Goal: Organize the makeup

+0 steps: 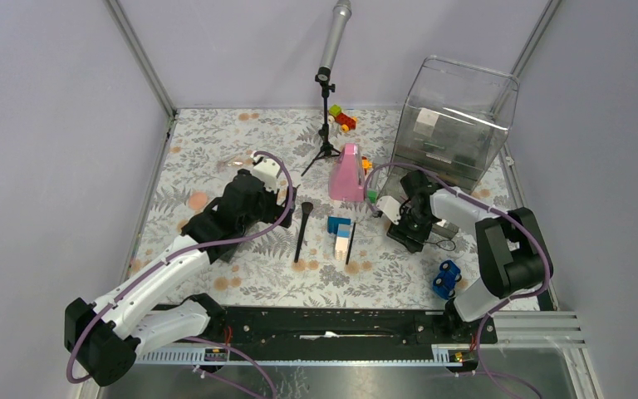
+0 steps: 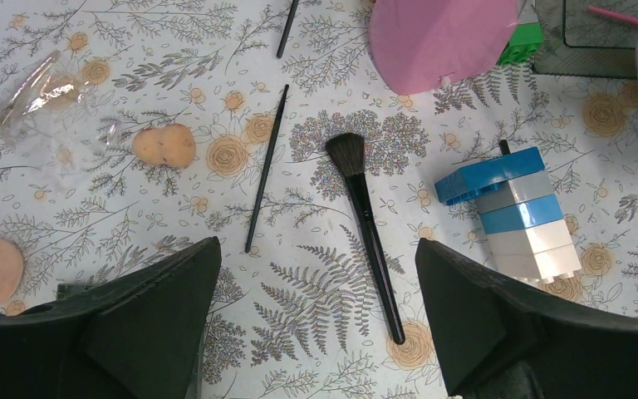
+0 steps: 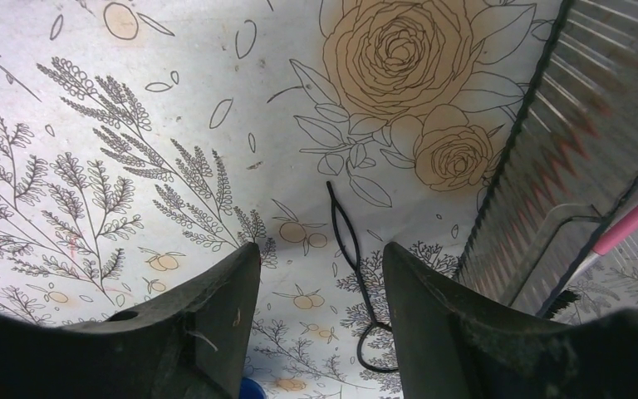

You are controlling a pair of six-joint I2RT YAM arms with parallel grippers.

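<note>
Black makeup brushes lie mid-table, a large one (image 2: 365, 216) and a thin one (image 2: 266, 166). A clear organizer (image 1: 457, 125) stands at the back right; in the right wrist view a clear wall (image 3: 581, 125) shows, with a pink stick (image 3: 631, 216) beyond it. My right gripper hangs part open over a thin black looped item (image 3: 364, 299), nothing visible between its fingers. My left gripper is open above the brushes, nothing between its fingers.
A pink object (image 2: 440, 41), stacked blocks (image 2: 527, 241), a tripod (image 1: 326, 125) and a blue toy car (image 1: 446, 279) share the table. A puff (image 2: 164, 146) and plastic bag (image 2: 33, 100) lie to the left.
</note>
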